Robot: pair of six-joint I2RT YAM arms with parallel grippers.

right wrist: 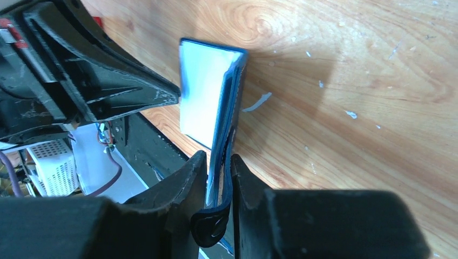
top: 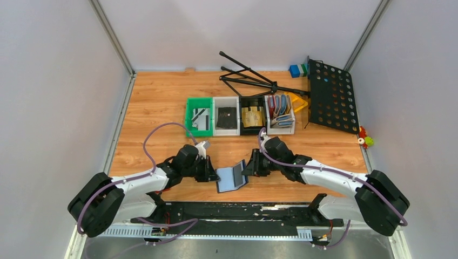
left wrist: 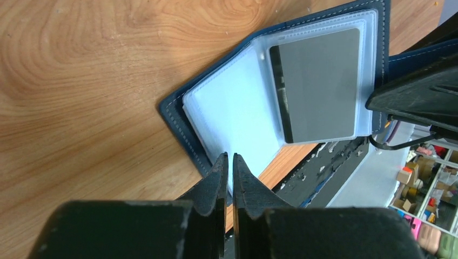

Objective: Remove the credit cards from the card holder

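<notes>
The open card holder (top: 229,179) stands between the grippers near the front edge, with translucent sleeves (left wrist: 237,108) and a dark grey card (left wrist: 321,86) in the upper sleeve. My left gripper is at the holder's left side, its fingertips close together at the sleeves' edge; whether they grip anything is unclear. My right gripper has the blue edge of the holder between its fingers, seen edge-on in the right wrist view; how firmly it is closed cannot be told.
Four bins (top: 213,116) with cards and wallets sit behind. A folded black stand (top: 254,81) and perforated plate (top: 329,97) lie at the back right. The wood table is clear at left and right of the holder.
</notes>
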